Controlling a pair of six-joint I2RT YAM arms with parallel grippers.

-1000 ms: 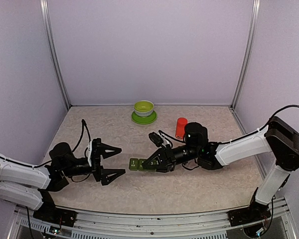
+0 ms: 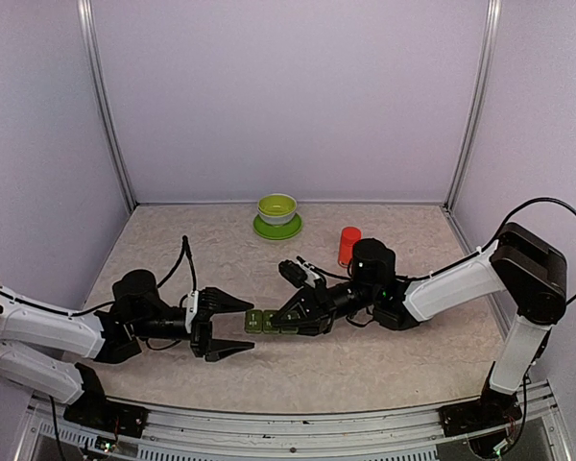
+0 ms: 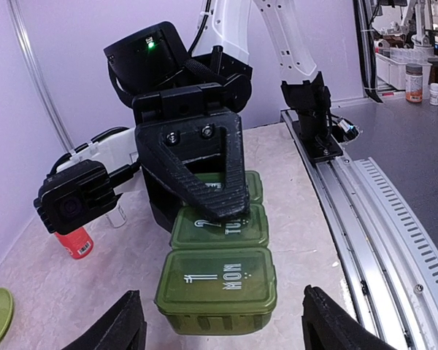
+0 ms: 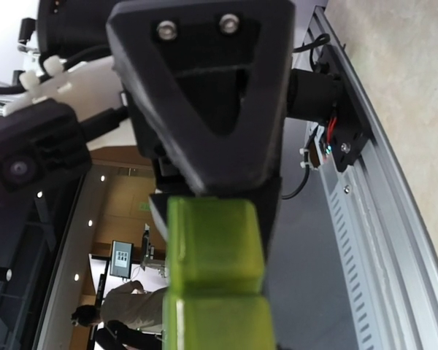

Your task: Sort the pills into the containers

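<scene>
A green pill organizer (image 2: pixel 254 321) (image 3: pixel 215 284) (image 4: pixel 213 248) with day-marked lids, MON at the near end, is held above the table by my right gripper (image 2: pixel 286 323), which is shut on it. Its lids look closed in the left wrist view. My left gripper (image 2: pixel 242 327) is open, its fingertips just left of the organizer's free end; in the left wrist view they flank the MON compartment with space on either side. No loose pills can be made out.
At the back stands a stack of green and white bowls (image 2: pixel 277 209) on a green plate (image 2: pixel 265 230). A red container (image 2: pixel 350 240) is at the back right. The table (image 2: pixel 192 375) is otherwise largely clear.
My left gripper has moved right toward the organizer's free end. The organizer and my right gripper have shifted slightly left.
</scene>
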